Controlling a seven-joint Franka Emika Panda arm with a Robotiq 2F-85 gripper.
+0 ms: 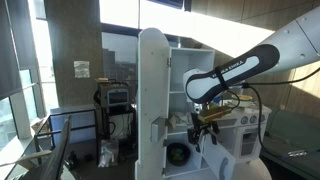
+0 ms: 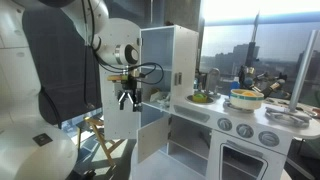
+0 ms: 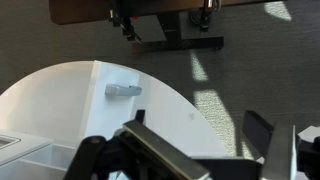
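Note:
My gripper is at the bottom of the wrist view, its two fingers spread apart with nothing seen between them. Beyond the left finger lies the top of a white door panel with a rounded edge and a pale handle [image 3: 123,90]. Exterior view 1 has the gripper [image 1: 206,142] in front of the white toy kitchen, right of its tall, swung-out door [image 1: 152,95]. A lower door [image 1: 217,157] also stands open near it. From exterior view 2 the gripper [image 2: 128,102] hangs pointing down, left of the cabinet; contact with the doors cannot be judged.
A dark round pan [image 1: 178,153] rests low inside the cabinet. On the white counter stand a yellow-and-white pot [image 2: 246,98] and a dish of food-like items [image 2: 203,97]. A wooden stand [image 2: 103,140] is beside the arm. Dark floor shows at the wrist view's right.

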